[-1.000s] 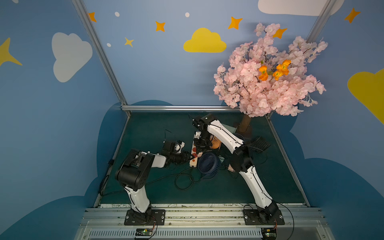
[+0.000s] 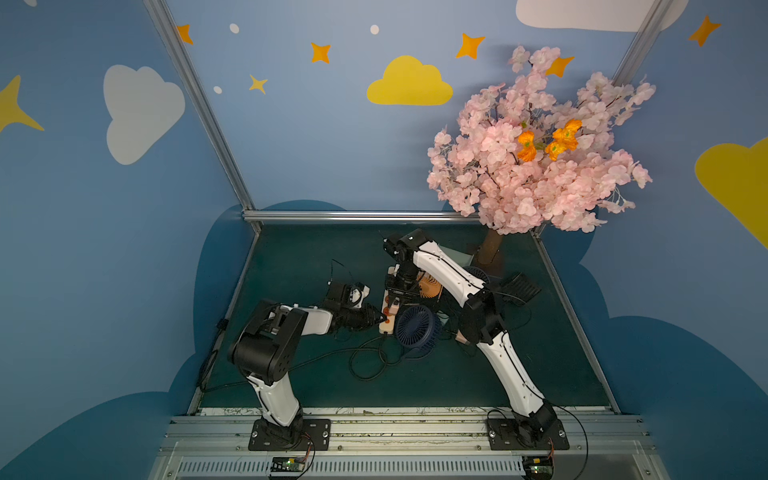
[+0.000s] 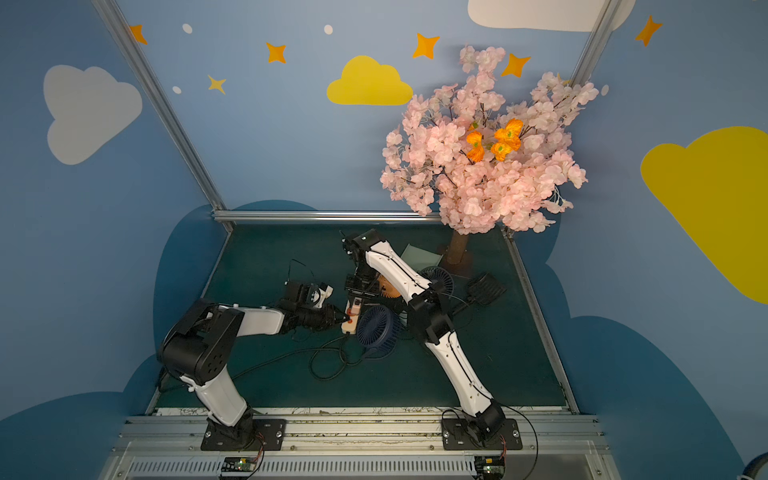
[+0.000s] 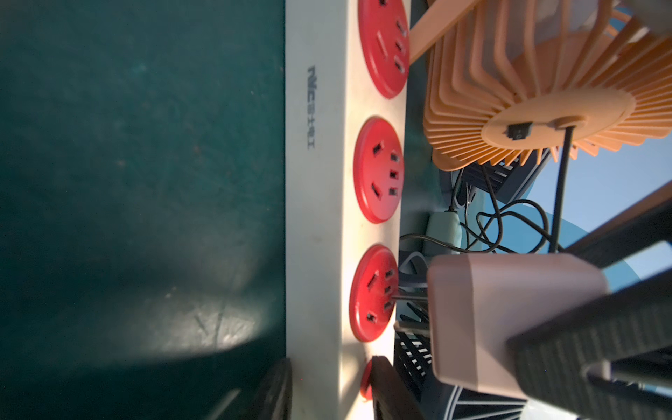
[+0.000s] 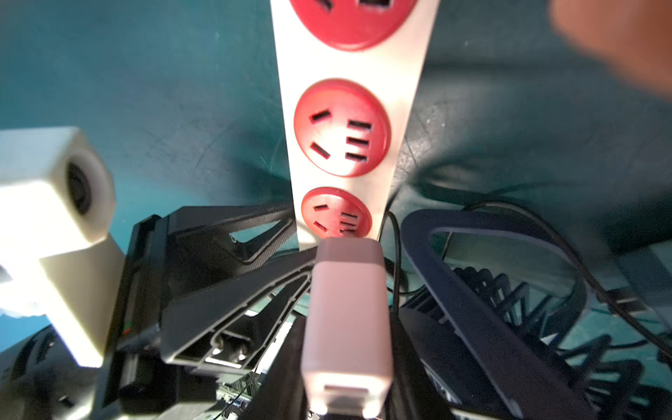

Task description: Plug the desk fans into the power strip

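A white power strip (image 4: 315,210) with red sockets lies on the green floor. My left gripper is shut across the strip's body, beside a red socket. My right gripper is shut on a pale pink plug, which hangs at a socket (image 4: 373,293) in the left wrist view; its prongs reach toward that socket's face, and I cannot tell whether they are inserted. An orange desk fan (image 4: 556,105) with a black cord stands to the right of the strip. A navy fan (image 2: 415,326) lies to the strip's right.
The flowering tree (image 2: 536,176) stands at the back right. A black object (image 2: 520,288) and loose cables lie at the right. The floor at the back left (image 2: 296,248) is clear.
My right gripper has shifted slightly at the power strip with the plug. The left arm looks almost unmoved.
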